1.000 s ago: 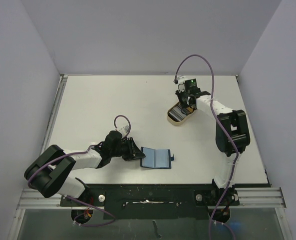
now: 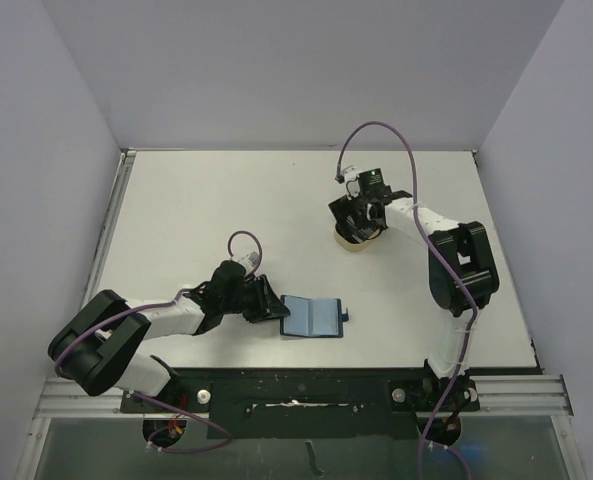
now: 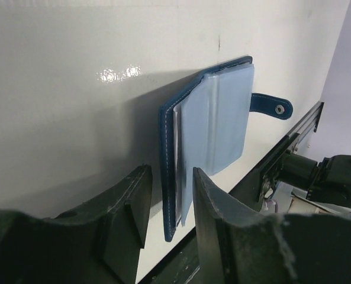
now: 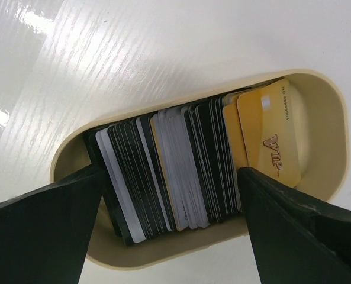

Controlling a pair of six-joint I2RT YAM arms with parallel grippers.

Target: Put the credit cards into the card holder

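Note:
The blue card holder lies open at the front centre, its light sleeves showing. In the left wrist view my left gripper is part open, its fingers either side of the holder's left edge. At the back right a beige oval container holds a row of black, white and grey cards, with yellow VIP cards at one end. My right gripper is open over this row, one finger near each end of it.
The left half and back of the white table are otherwise clear. Dark machinery and a rail run along the table's front edge.
My right gripper has shifted left and slightly down over the card container in the top view. The left arm and card holder show almost no movement.

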